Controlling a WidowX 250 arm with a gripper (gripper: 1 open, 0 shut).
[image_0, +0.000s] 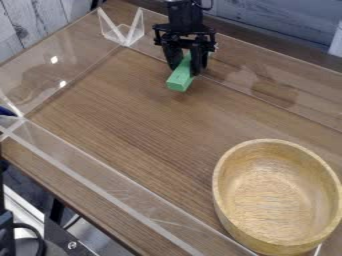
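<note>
My black gripper (185, 58) is at the top centre of the wooden table, shut on a small green object (179, 78), which hangs from or rests under its fingers; whether it touches the table is unclear. A round light wooden bowl (275, 192) sits at the lower right.
A clear plastic piece (123, 25) stands at the upper left of the gripper. A dark cable (24, 235) lies at the lower left. The middle and left of the tabletop (127, 130) are largely clear.
</note>
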